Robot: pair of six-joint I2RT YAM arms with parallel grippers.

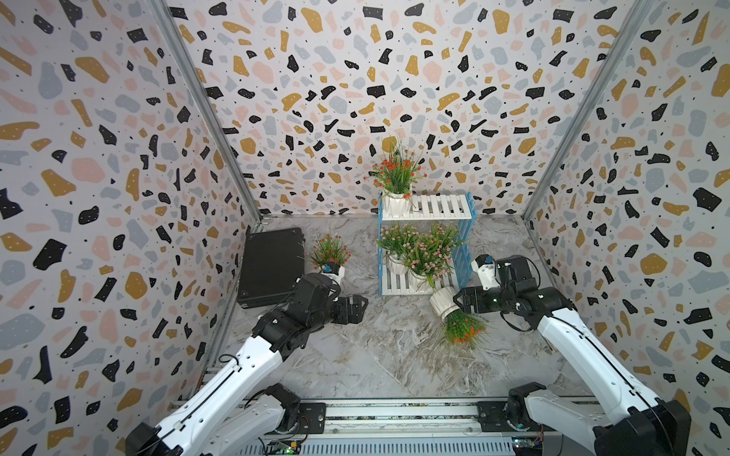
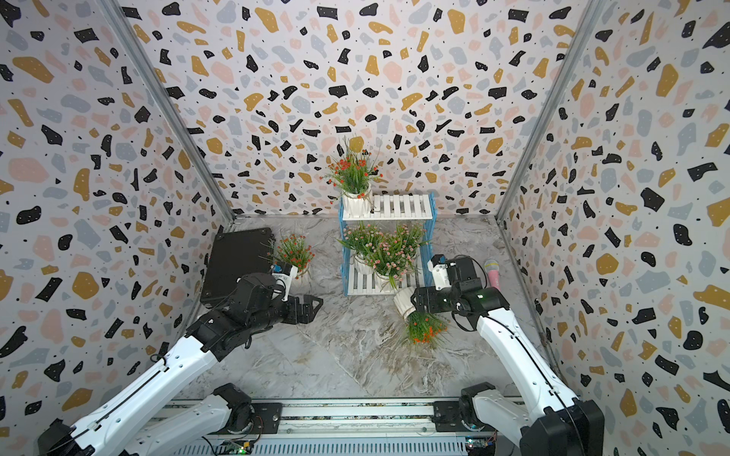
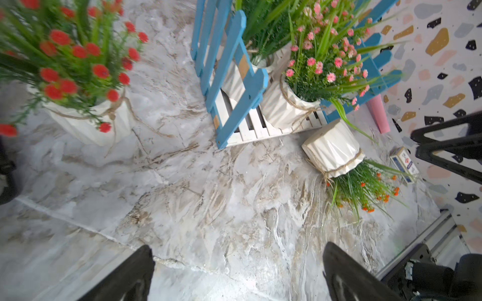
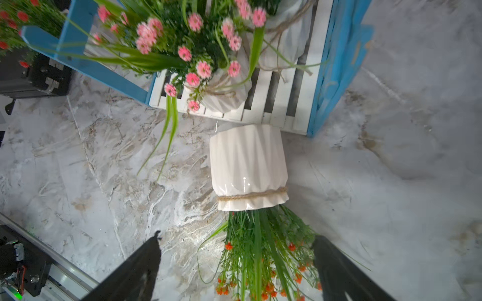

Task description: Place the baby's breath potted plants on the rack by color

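A white pot with orange flowers [image 4: 248,165] lies on its side on the table before the rack, flowers toward the front. My right gripper [image 1: 467,300] hangs just beside it, fingers apart around the foliage in the wrist view, nothing clearly held. My left gripper [image 1: 349,307] is open and empty above the table left of centre. The rack [image 2: 399,205] holds a red-flowered pot [image 2: 357,201] on top and pink-flowered pots [image 3: 288,107] below. A red-flowered pot [image 3: 90,123] stands upright left of the rack.
A black case [image 2: 232,262] lies at the back left. A pink object [image 2: 492,275] and a small box [image 3: 404,163] lie right of the rack, near the wall. The front centre-left table is clear.
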